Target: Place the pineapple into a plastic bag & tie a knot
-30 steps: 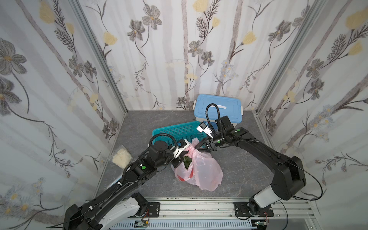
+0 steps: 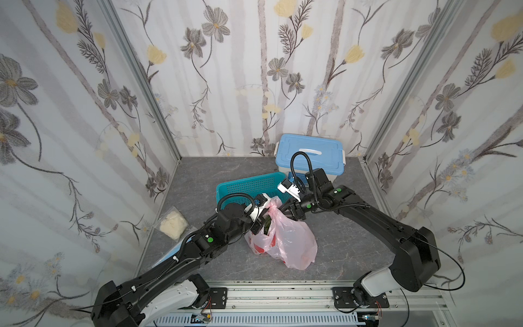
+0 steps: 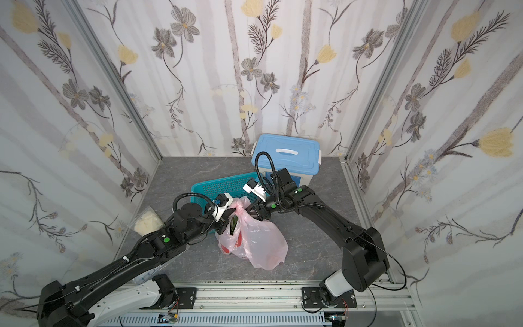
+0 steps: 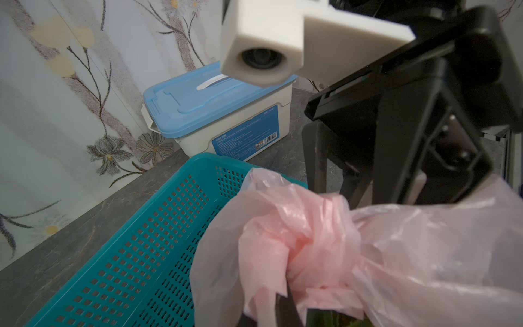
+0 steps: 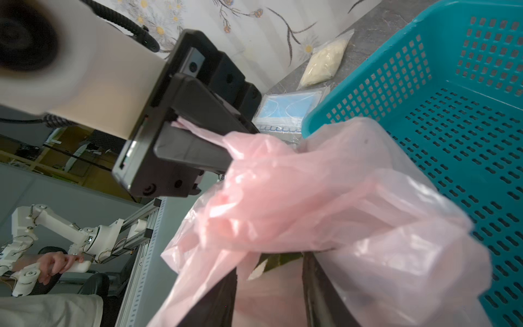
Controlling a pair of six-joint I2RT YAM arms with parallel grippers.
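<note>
A pink plastic bag [image 2: 297, 242] stands bunched up at the table's front middle. Green pineapple leaves [image 2: 267, 224] show at its left side; the fruit itself is hidden by the plastic. My left gripper is shut on the bag's gathered upper edge, and in the right wrist view a pink strip sticks out from between its fingers. At the bag's neck, on the right, my right gripper has its fingers [image 5: 317, 286] apart, with loose plastic and a bit of leaf seen beyond them. Whether a knot exists cannot be told.
A teal perforated basket [image 4: 136, 239] sits right behind the bag. Farther back stands a blue-lidded box [image 2: 310, 150]. Clear packets, one of pale contents [image 2: 173, 224], lie at the left. The table at the right front is bare.
Both grippers stay close together at the bag's neck, shifting slightly. The right gripper has moved slightly. The leaves show less than before, more covered by gripper and plastic.
</note>
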